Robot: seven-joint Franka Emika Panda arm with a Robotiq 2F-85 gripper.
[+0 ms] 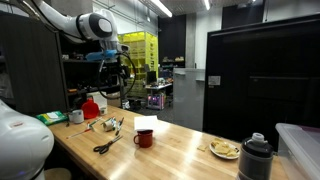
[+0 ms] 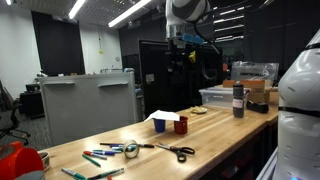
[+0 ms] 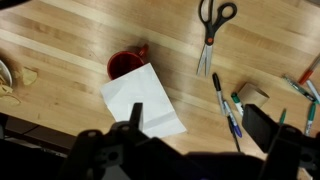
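High above the table, my gripper stands open, its two dark fingers wide apart in the wrist view with nothing held between them. A red mug [image 3: 124,65] sits on the wooden table beside a white sheet [image 3: 142,102]. In the second exterior view that sheet [image 2: 158,115] lies over a blue cup [image 2: 159,126], close to the red mug [image 2: 181,126]. From above, the sheet hides the cup. Black-handled scissors [image 3: 211,32] lie apart from the mug. Several pens [image 3: 230,108] are scattered near a small tan roll [image 3: 252,95].
A plate of food [image 1: 224,149] and a dark bottle [image 1: 256,157] stand toward the right in the first exterior view. A clear plastic bin [image 1: 300,145] is at that side. Bare wood [image 1: 185,150] lies between mug and plate.
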